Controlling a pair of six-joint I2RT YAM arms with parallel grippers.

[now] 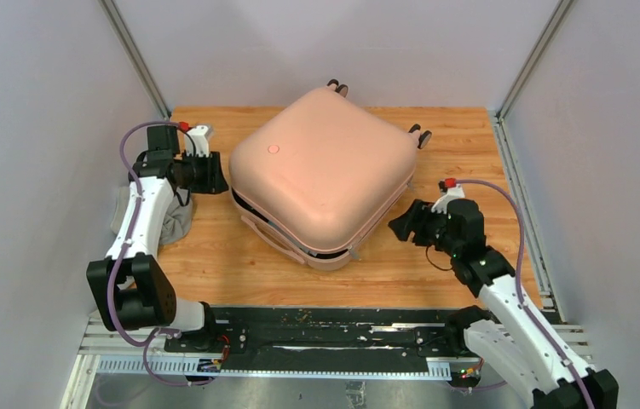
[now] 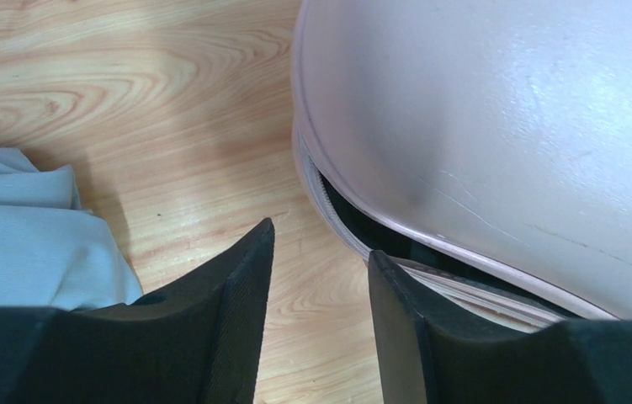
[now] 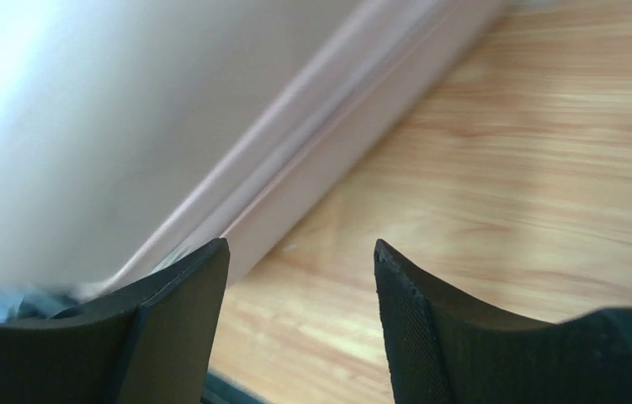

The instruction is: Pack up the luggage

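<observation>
A closed pink suitcase (image 1: 320, 170) lies in the middle of the wooden table, its lid slightly raised along the front, showing a dark gap at the zipper (image 2: 333, 215). My left gripper (image 1: 214, 179) is just off the suitcase's left corner, fingers apart with nothing between them; in the left wrist view the zipper edge lies just beyond them. My right gripper (image 1: 401, 221) hovers off the suitcase's right side, fingers apart and empty; the blurred suitcase edge shows in the right wrist view.
Folded grey cloth (image 2: 34, 244) lies at the table's left, partly under the left arm. Bare wood (image 1: 291, 290) is free along the front and right. Walls stand at back and sides; the suitcase's wheels (image 1: 423, 138) point to the back.
</observation>
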